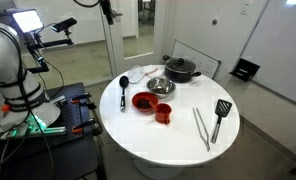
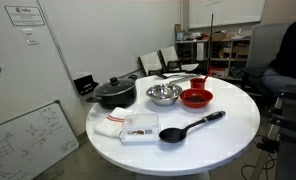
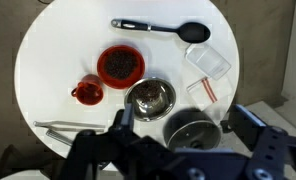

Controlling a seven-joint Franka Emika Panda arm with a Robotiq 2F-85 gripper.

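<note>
High over the round white table (image 1: 178,140), at the top of exterior view 1, my gripper (image 1: 109,14) hangs clear of everything. The wrist view looks down on the table past the gripper, whose fingers are wide apart and hold nothing. A red bowl (image 3: 121,67) with dark contents lies below, beside a red mug (image 3: 86,90). Near them are a metal bowl (image 3: 152,99) with something brown in it and a black pot (image 3: 191,130), partly covered by the gripper. A black spoon (image 3: 178,29) rests near the edge.
A clear container (image 2: 141,127) and a folded white towel (image 2: 112,122) are in front of the lidded pot (image 2: 114,91). Metal tongs (image 1: 201,128) and a black spatula (image 1: 221,116) lie on the other side. The table's front has free room.
</note>
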